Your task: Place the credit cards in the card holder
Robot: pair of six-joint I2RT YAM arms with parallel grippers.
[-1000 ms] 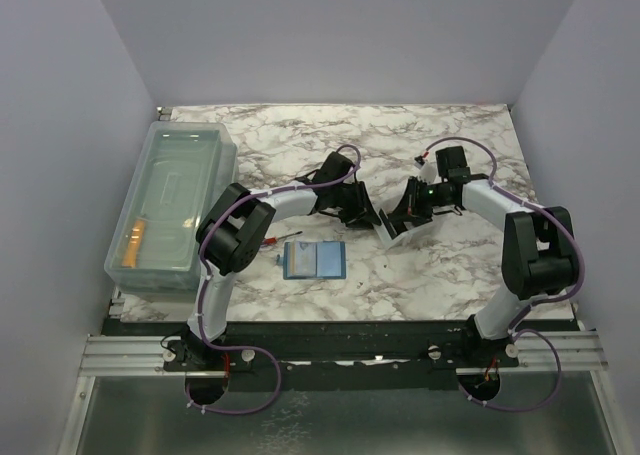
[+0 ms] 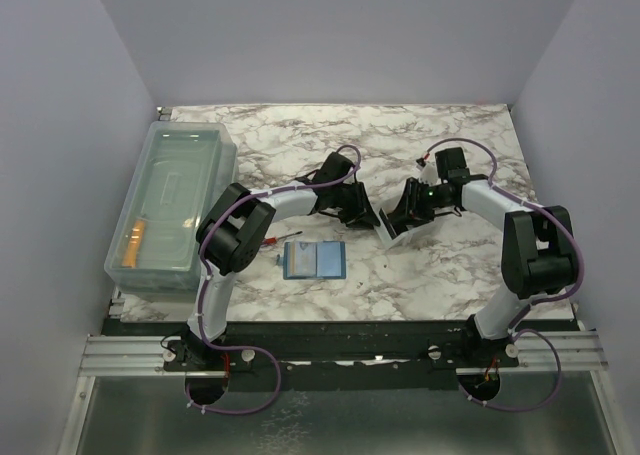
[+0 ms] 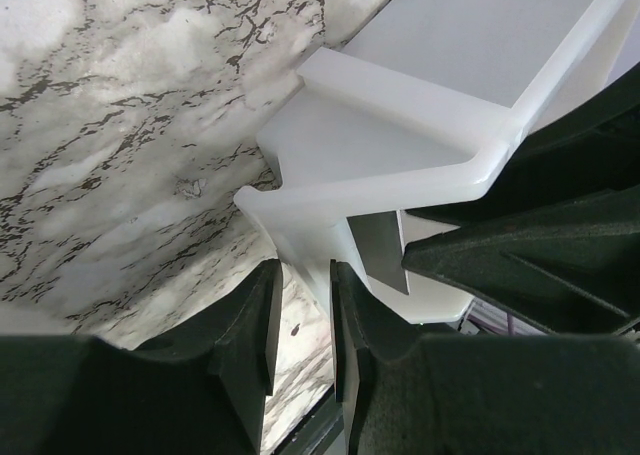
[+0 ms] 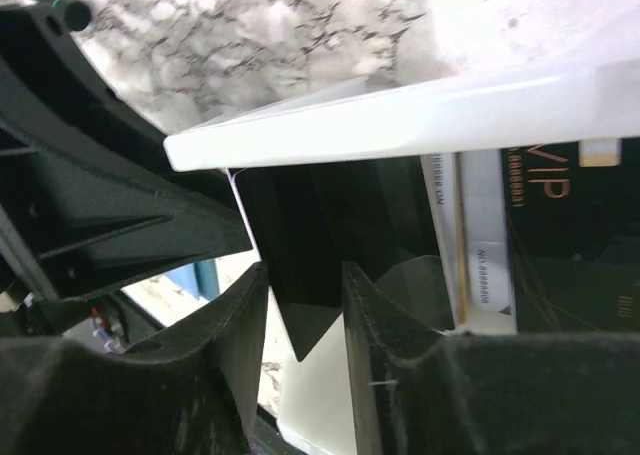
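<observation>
The white card holder (image 2: 386,233) stands tilted between my grippers at centre right of the table, black cards (image 4: 300,245) in it, one marked "VIP" (image 4: 560,245). My left gripper (image 2: 363,215) is at its left side; in the left wrist view its fingertips (image 3: 345,285) are close together at the holder's white edge, whether holding it I cannot tell. My right gripper (image 2: 416,211) is over the holder's right part; its fingertips (image 4: 355,285) lie against the front black card, their grip unclear.
A blue case (image 2: 330,259) lies open below left of the holder. A red-handled tool (image 2: 270,240) lies near it. A large translucent bin (image 2: 130,195) fills the left side. The back middle of the table is clear.
</observation>
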